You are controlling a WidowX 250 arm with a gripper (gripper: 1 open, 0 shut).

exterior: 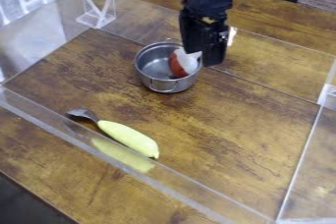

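Observation:
A steel pot (160, 79) stands in the upper middle of the wooden tray floor. Inside it lies a red and white object (180, 65). My black gripper (199, 53) hangs over the pot's right side, low beside the white part of that object. It covers part of it, and its fingertips are hard to make out against it.
A spoon-like utensil (83, 114) with a thick yellow handle lies at the lower left. Clear plastic walls (312, 159) edge the area. The wood right of and below the pot is clear.

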